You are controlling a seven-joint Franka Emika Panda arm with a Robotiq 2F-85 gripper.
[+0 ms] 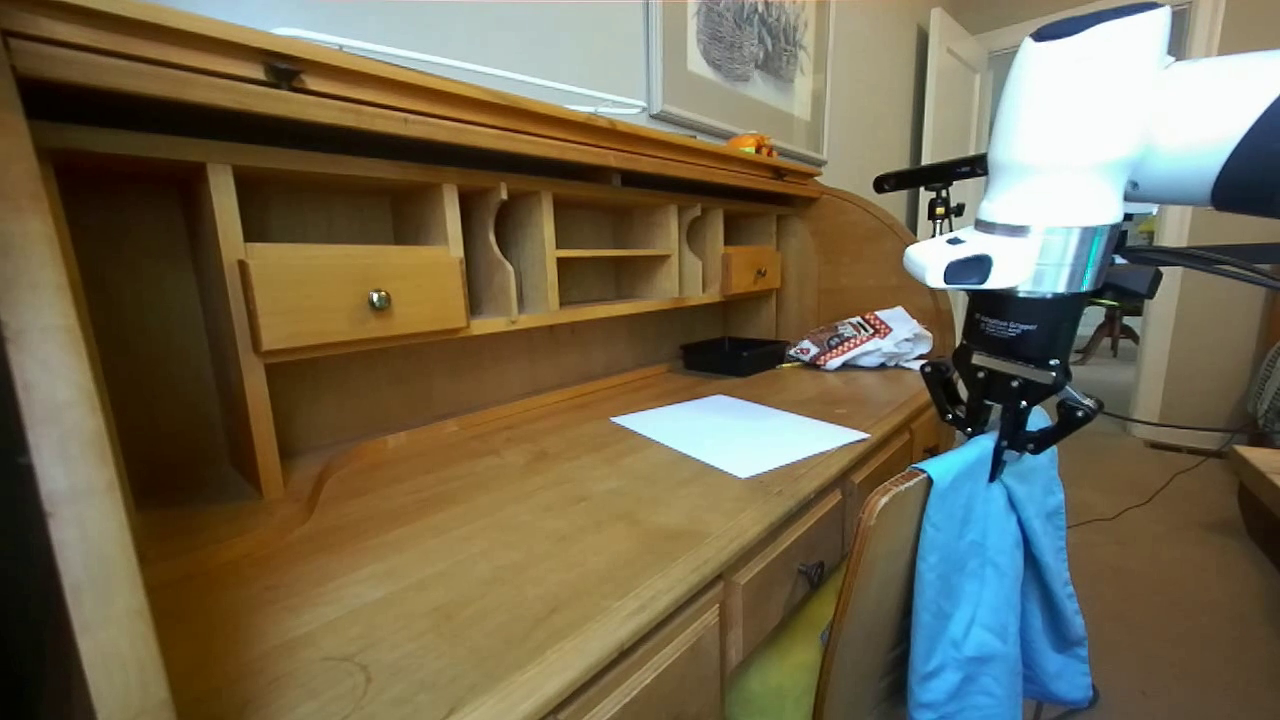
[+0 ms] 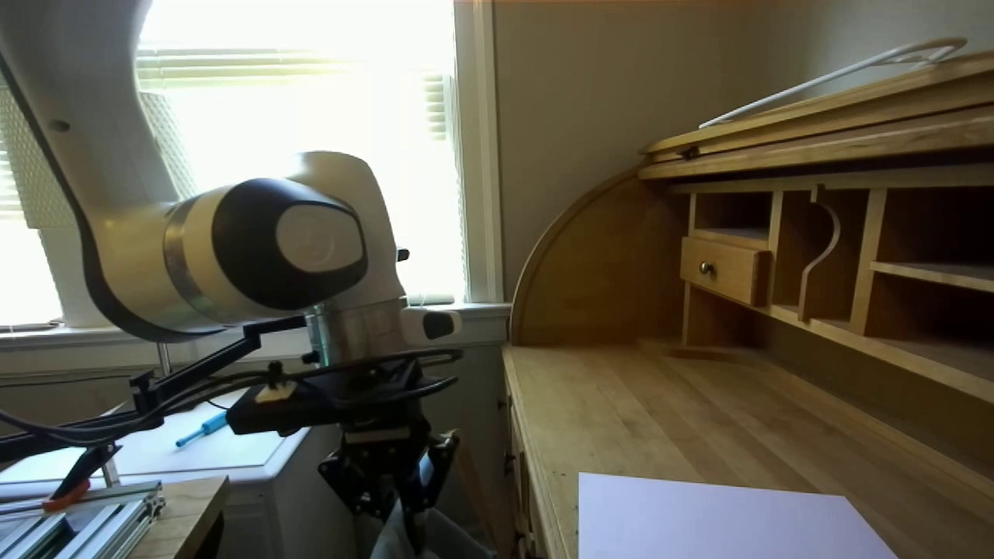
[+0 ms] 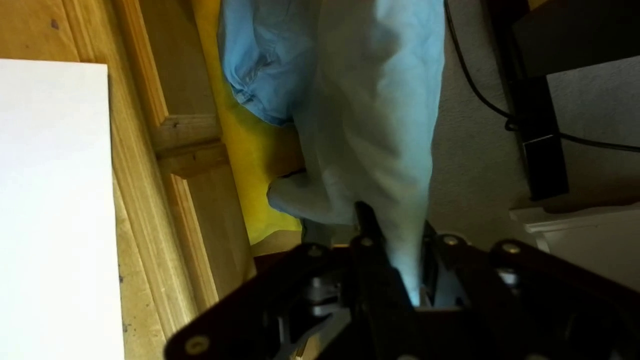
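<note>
A light blue cloth (image 1: 986,588) hangs over the back of a wooden chair (image 1: 872,588), its lower end dropping down the side away from the desk. My gripper (image 1: 1005,462) points down at the top of the chair back and is shut on a pinched fold of the cloth. In the wrist view the cloth (image 3: 372,120) runs up to the fingers (image 3: 369,231) and passes between them. From the second exterior view, the gripper (image 2: 405,522) is seen beside the desk's front edge, with only a little of the cloth showing below it.
The wooden desk (image 1: 480,516) stands left of the chair, with a white sheet (image 1: 738,432) on it. A black tray (image 1: 734,355) and a crumpled bag (image 1: 866,338) sit at its far end. Most of the desktop is bare. A cable (image 1: 1152,502) lies on the floor.
</note>
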